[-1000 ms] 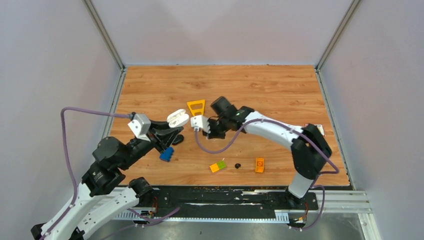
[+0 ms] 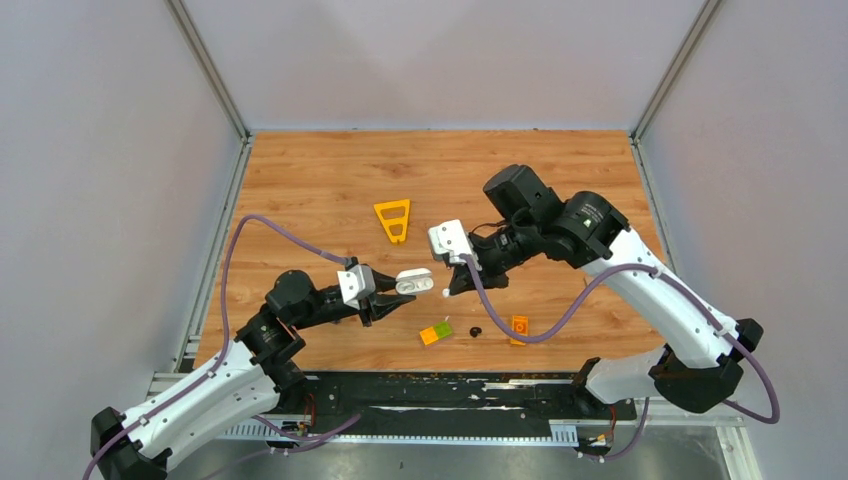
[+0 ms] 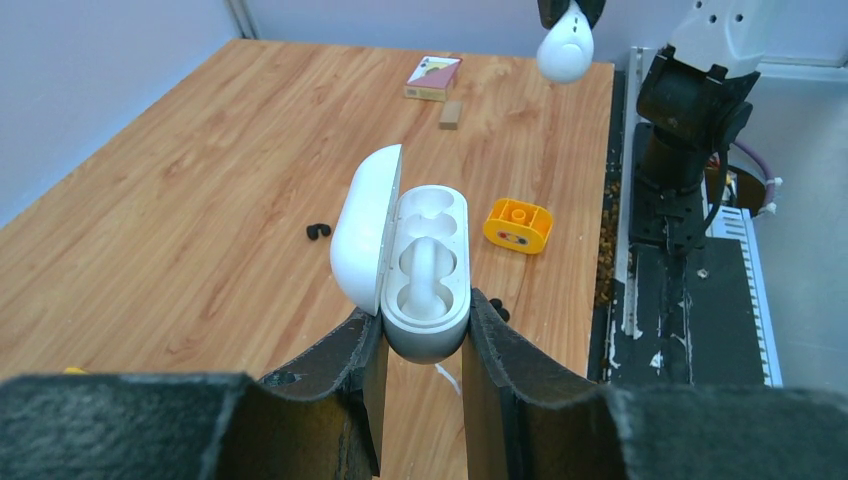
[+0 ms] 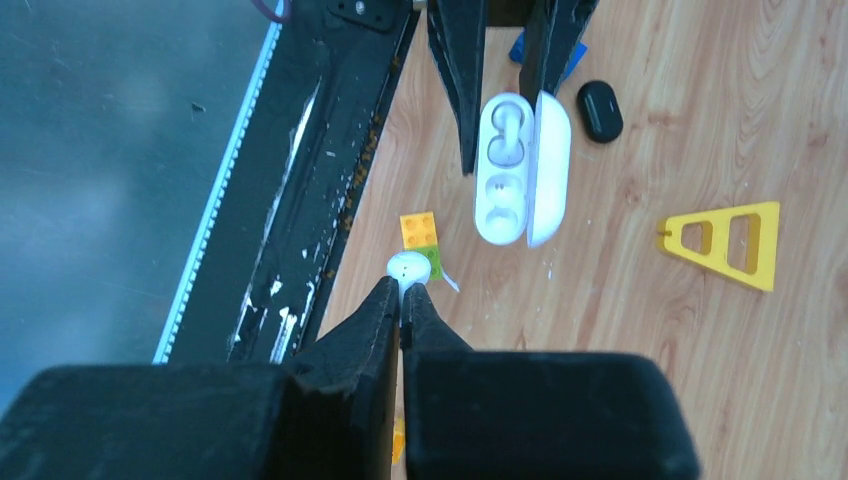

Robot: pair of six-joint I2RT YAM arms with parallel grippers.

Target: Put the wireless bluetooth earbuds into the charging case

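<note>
My left gripper is shut on the white charging case [image 3: 433, 277], lid flipped up and tray showing. In the tray half nearest those fingers lies a white stem-like shape [image 3: 424, 272], looking like a seated earbud. The other half shows empty hollows in the right wrist view. My right gripper is shut on a white earbud [image 4: 408, 266], whose rounded head sticks out past the fingertips. From above, this earbud [image 2: 446, 293] hangs just right of the case [image 2: 415, 281], apart from it. The part between the right fingers is hidden.
On the wooden table lie a yellow triangular frame [image 2: 394, 220], a yellow-green block [image 2: 436, 332], an orange block [image 2: 519, 330] and small black pieces [image 2: 476, 332]. A black oval object [image 4: 600, 111] sits beyond the case. The table's far part is clear.
The case has moved right with the left arm since a second ago. My right gripper has moved to the right.
</note>
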